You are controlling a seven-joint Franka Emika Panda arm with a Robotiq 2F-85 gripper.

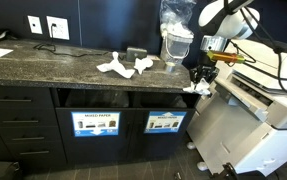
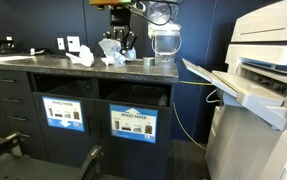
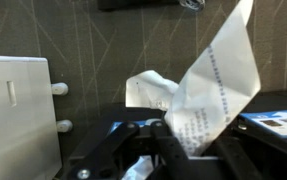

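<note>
A crumpled white paper with printed lines (image 3: 218, 90) fills the middle of the wrist view, my gripper shut on it. In exterior view 1 my gripper (image 1: 200, 80) is off the right end of the dark counter, the paper (image 1: 198, 89) hanging below it. More crumpled white paper (image 1: 115, 67) lies on the counter (image 1: 43, 68). Below are two open bins in the cabinet, labelled by mixed paper signs (image 1: 95, 123).
A clear container (image 2: 166, 42) stands at the counter's back right, a metal cup (image 2: 149, 62) near it. The large white printer (image 1: 248, 125) stands right of the counter with its tray (image 2: 245, 92) jutting out. Floor (image 3: 113, 60) shows under the gripper.
</note>
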